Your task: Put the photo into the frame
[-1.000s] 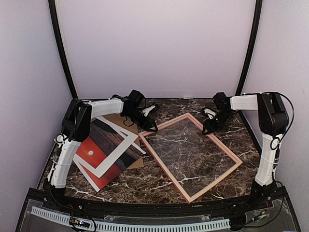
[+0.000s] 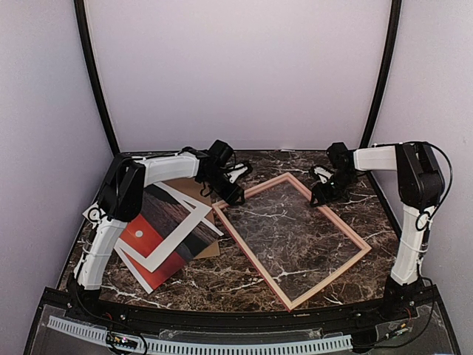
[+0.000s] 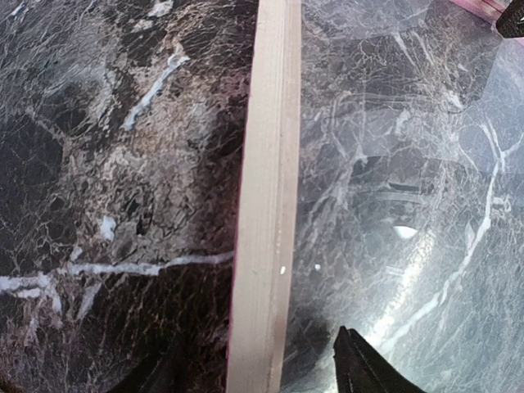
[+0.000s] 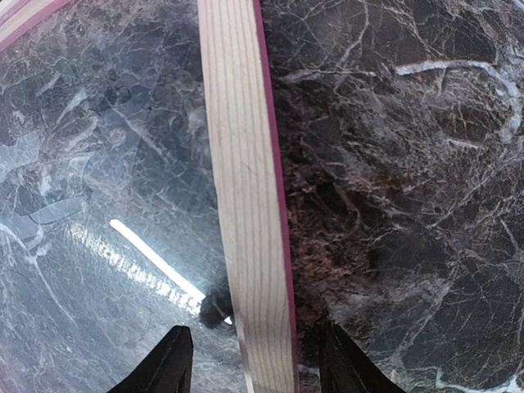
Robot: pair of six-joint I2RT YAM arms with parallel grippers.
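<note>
A pale wooden frame (image 2: pixel 344 264) with a clear pane (image 2: pixel 284 244) lies tilted on the dark marble table. My left gripper (image 2: pixel 233 194) is low over the frame's back-left side; in the left wrist view its open fingers (image 3: pixel 360 364) straddle the wooden bar (image 3: pixel 262 205), nothing seen gripped. My right gripper (image 2: pixel 320 195) is over the back-right side, its open fingers (image 4: pixel 172 360) either side of that bar (image 4: pixel 246 188). The photo (image 2: pixel 142 228), a red and dark sunset print, lies at left among white mat pieces (image 2: pixel 170 244).
A brown backing board (image 2: pixel 208 250) lies under the photo pile at left, partly hidden by my left arm. Walls close off the back and sides. Bare marble shows behind the frame, right of it and at the front left.
My left gripper has moved slightly right along the frame's back-left side. The right gripper and the things on the table look unchanged.
</note>
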